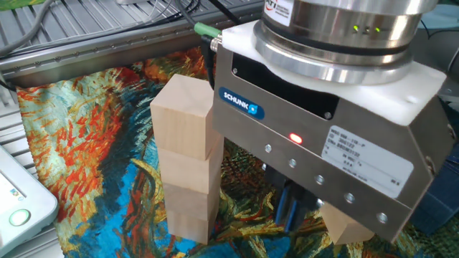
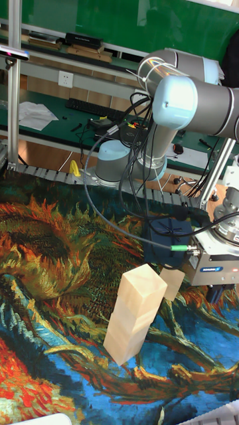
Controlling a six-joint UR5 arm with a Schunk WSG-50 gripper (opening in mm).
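Observation:
Several pale wooden blocks stand in an upright tower (image 1: 183,168), stacked slightly out of line. In exterior view 3 the same tower (image 2: 133,315) is near the middle of the cloth. My gripper (image 1: 292,211) is to the right of the tower, fingers pointing down; its grey body hides part of the scene. The dark fingers look close together, but the gap is unclear, and no block shows between them. A separate wooden block (image 1: 346,228) lies partly hidden beneath the gripper body. Exterior view 3 shows the gripper (image 2: 214,291) only at the right edge, with a block (image 2: 172,285) behind the tower.
A brightly painted cloth (image 1: 61,136) covers the table. Along its far side runs a metal rail (image 1: 107,54). A white device with a green button (image 1: 20,217) sits at the left edge. Open cloth lies left of the tower. Cables (image 2: 127,170) hang by the arm.

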